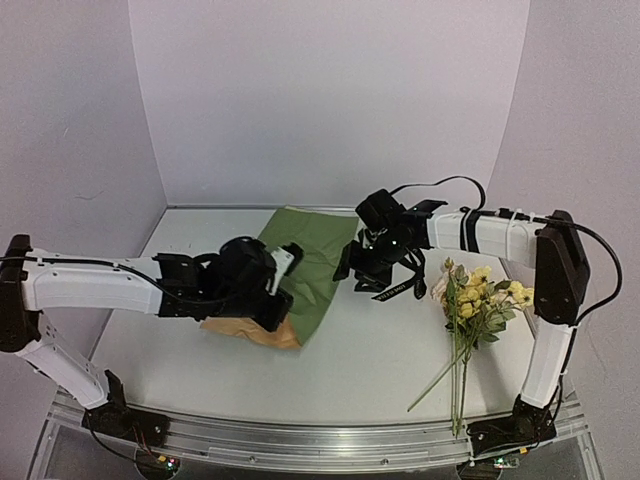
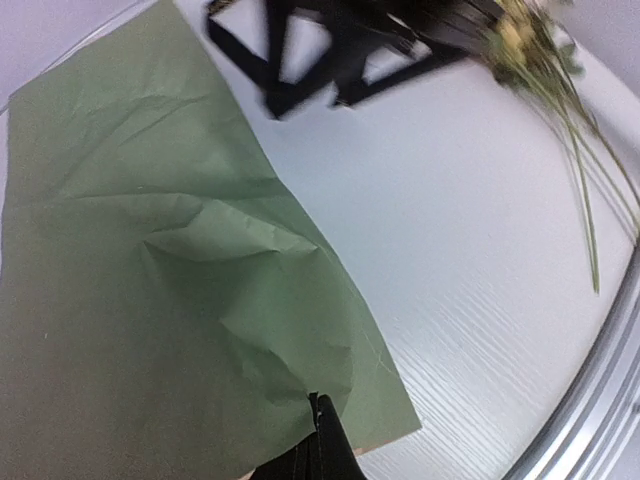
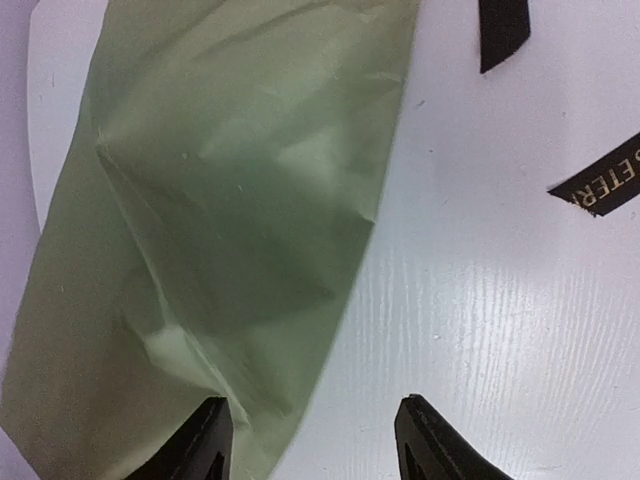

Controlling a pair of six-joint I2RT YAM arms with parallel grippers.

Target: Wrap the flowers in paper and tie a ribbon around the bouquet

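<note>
The sheet of green wrapping paper (image 1: 325,235) lies creased on the table, its peach underside (image 1: 255,330) showing at the near edge. In the left wrist view, my left gripper has its fingers together at the near part of the green paper, shut on it. Beside the paper's right edge, my right gripper stands open, with a wide gap between its fingers. The bouquet of yellow and pale pink fake flowers (image 1: 470,305) lies at the right, stems toward the front edge. A black lettered ribbon (image 3: 605,185) lies right of the paper.
Bare white table (image 1: 370,370) stretches between the paper and the flower stems. A metal rail (image 1: 320,440) runs along the front. Pale walls enclose the back and sides, and the right arm's forearm passes above the blooms.
</note>
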